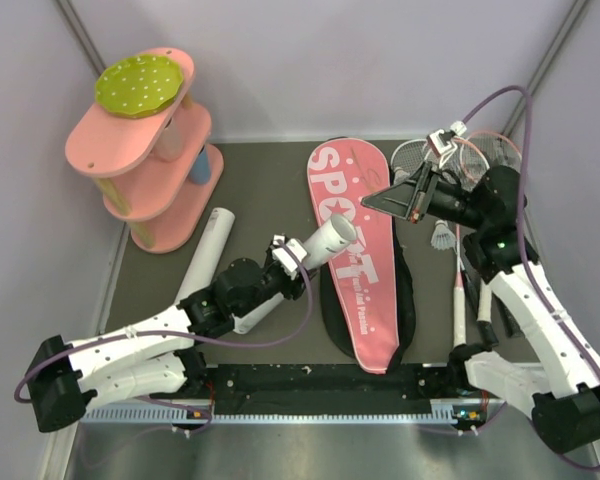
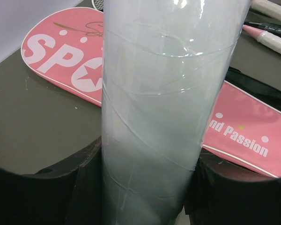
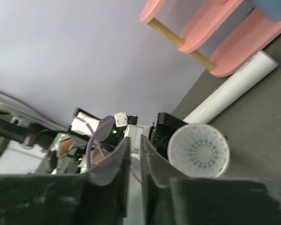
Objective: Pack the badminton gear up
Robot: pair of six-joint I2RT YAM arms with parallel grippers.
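Note:
My left gripper point(image 1: 298, 260) grips a white shuttlecock tube point(image 2: 166, 93), which fills the left wrist view; its open end shows shuttlecock feathers point(image 3: 199, 152) in the right wrist view. The pink SPORT racket bag point(image 1: 352, 270) lies mid-floor with black fabric under it. My right gripper point(image 1: 385, 203) is above the bag, right of the tube's end; its narrowly spaced fingers show nothing clear between them. Rackets point(image 1: 485, 170) lie at the right, with a shuttlecock point(image 1: 442, 236) among them.
A pink three-tier shelf point(image 1: 130, 140) stands at the back left. Another white tube point(image 1: 210, 250) lies in front of it. Bare grey floor point(image 1: 265, 180) shows between shelf and bag.

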